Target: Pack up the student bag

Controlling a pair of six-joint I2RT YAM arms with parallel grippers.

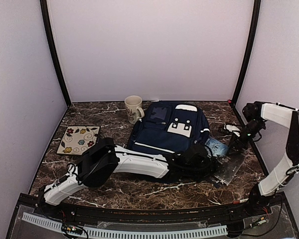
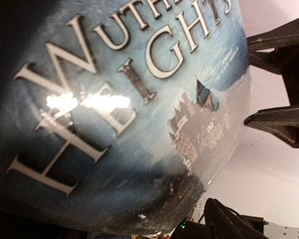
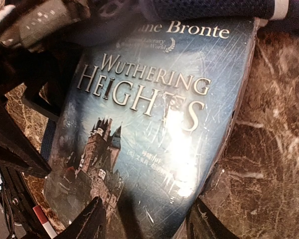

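A blue book titled Wuthering Heights [image 3: 144, 129] lies at the bag's right side and fills much of both wrist views. In the top view only parts of the book [image 1: 217, 146] show between the two arms. My right gripper is over its lower part, fingers well apart, with no clear grip on it. At the book's left edge is my open left gripper [image 1: 214, 172]; whether the edge lies between its fingers cannot be told. The navy student bag [image 1: 162, 138] lies flat, its lower part hidden by the left arm.
A mug [image 1: 134, 109] stands behind the bag's left corner. On the left of the marbled table lies a square flowered board [image 1: 78, 140]. A red-and-white stick-like item [image 3: 44, 220] lies near the front edge. Front left is crossed by the left arm.
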